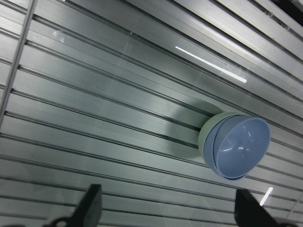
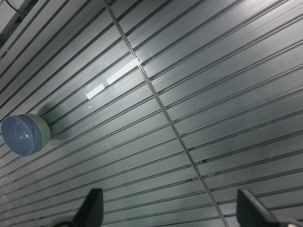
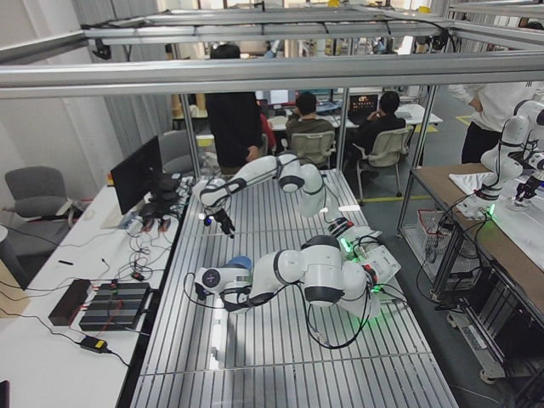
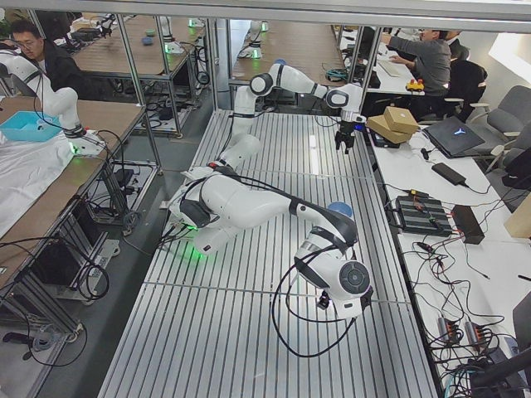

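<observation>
Nested bowls stand on the slatted metal table (image 4: 207, 332): blue bowls (image 1: 239, 149) with a pale green bowl (image 1: 208, 125) at the bottom. They are right of centre in the left wrist view and at the left edge in the right wrist view (image 2: 18, 135). Both grippers are above the table, apart from the bowls. Each wrist view shows two dark fingertips at the bottom edge, wide apart with only table between them: left gripper, right gripper, both open. In the camera left view the near arm partly hides the bowls.
A white desk (image 3: 51, 374) with monitor (image 3: 136, 174), power boxes and cables runs along one side. A neighbouring bench (image 4: 91, 166) with another arm is on the other. Metal frame bars surround the table, which is otherwise largely clear.
</observation>
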